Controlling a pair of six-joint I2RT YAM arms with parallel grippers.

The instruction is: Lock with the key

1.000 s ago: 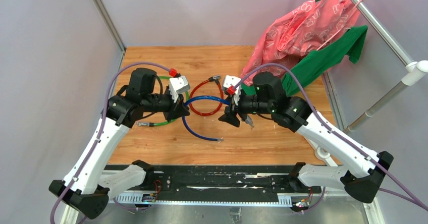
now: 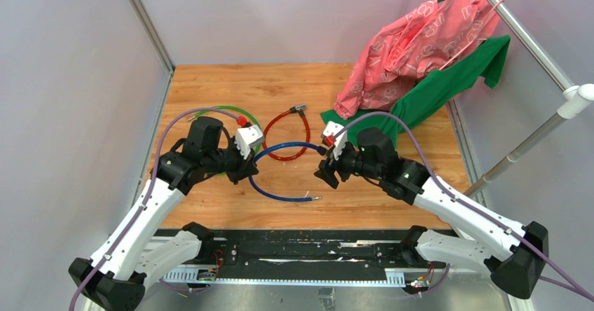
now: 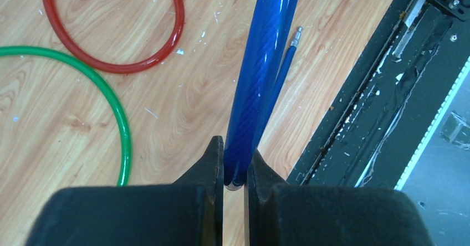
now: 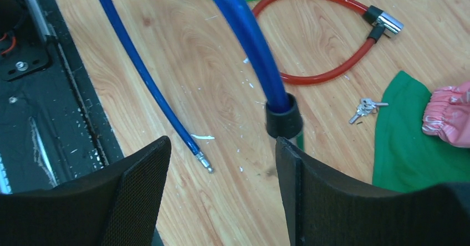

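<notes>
A blue cable lock [image 3: 258,85] is gripped by my left gripper, shut on it. Its lock head [image 4: 284,116] hangs in front of my open right gripper, which has nothing clearly between its fingers. The cable's metal tip [image 4: 203,160] lies on the front of the wooden table. Several small keys [image 4: 366,107] lie on the table beside the green cloth in the right wrist view. A red cable lock [image 4: 338,68] lies behind the blue one.
A green cable [image 3: 111,99] lies at the left. Pink fabric [image 2: 427,38] and green cloth [image 2: 452,80] drape at the back right over the wooden table [image 2: 210,80]. A metal rail stands at the right. The black front edge [image 2: 315,248] borders the table.
My left gripper has moved slightly toward the front with the blue cable. The right gripper, beside the lock head, is now lower in the top view than about a second ago.
</notes>
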